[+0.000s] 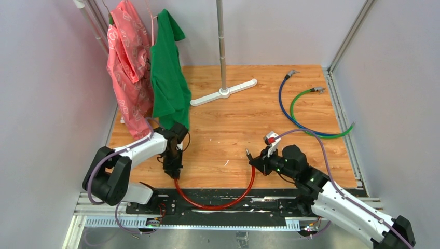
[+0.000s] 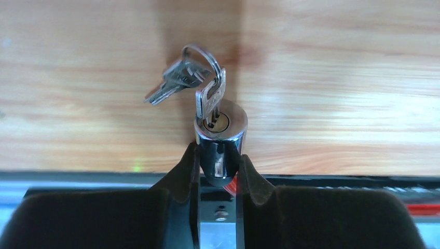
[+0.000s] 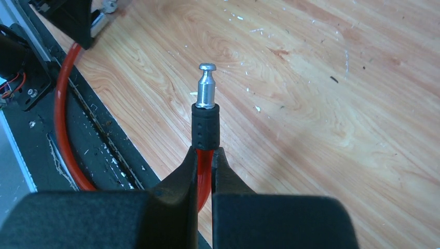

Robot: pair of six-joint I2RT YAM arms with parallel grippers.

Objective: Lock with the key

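Note:
A red cable lock [image 1: 212, 207] curves in a U along the front of the table. Its silver cylinder head [image 2: 220, 129] is pinched by my left gripper, which is shut on it. One key [image 2: 211, 98] stands in the keyhole of that head, and a ring links it to a second key [image 2: 176, 80] dangling beside it. At the cable's other end, the metal pin [image 3: 206, 88] points up out of a black sleeve [image 3: 205, 127]. Just below this sleeve, my right gripper is shut around the red cable. Pin and lock head are well apart.
Blue [image 1: 283, 98] and green [image 1: 337, 136] cable locks lie at the table's right. A white stand foot [image 1: 210, 98] is at the back. Green [image 1: 168, 72] and pink [image 1: 127, 67] clothes hang at the left. Mid-table is clear.

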